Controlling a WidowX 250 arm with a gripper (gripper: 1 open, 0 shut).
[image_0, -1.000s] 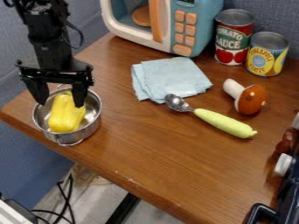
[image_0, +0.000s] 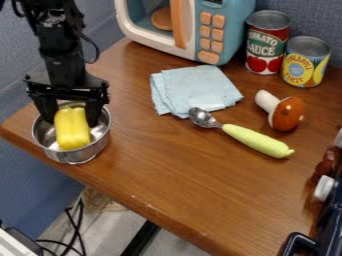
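My black gripper (image_0: 71, 100) is over a steel bowl (image_0: 94, 147) at the left end of the wooden table, its fingers reaching down into the bowl around the top of a yellow block-like object (image_0: 72, 130) that stands in it. Whether the fingers grip that object is hard to tell from this view.
A light blue cloth (image_0: 193, 90), a spoon with a pale handle (image_0: 254, 140), a toy mushroom (image_0: 285, 112), two cans (image_0: 266, 45), a toy microwave (image_0: 201, 25) and dark objects (image_0: 321, 230) at the right edge share the table. The front middle is clear.
The gripper has shifted slightly over the bowl, and the yellow object now stands more upright than a second ago.
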